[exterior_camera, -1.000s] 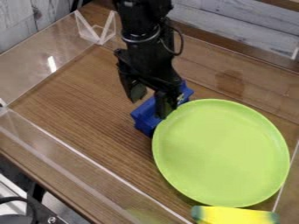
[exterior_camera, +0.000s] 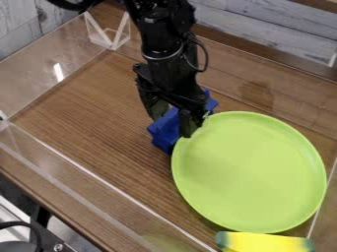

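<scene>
A black robot gripper hangs low over a blue object, its fingers open around or just above it, partly hiding it. A large lime-green plate lies to the right of and in front of the blue object, close by it. A yellow item with a teal end lies at the bottom edge, below the plate.
The wooden table is clear to the left. Transparent walls border the left and front, and a white wooden wall runs along the back. A black cable is at the bottom left.
The gripper has shifted slightly down over the blue object. The plate and yellow item look unmoved.
</scene>
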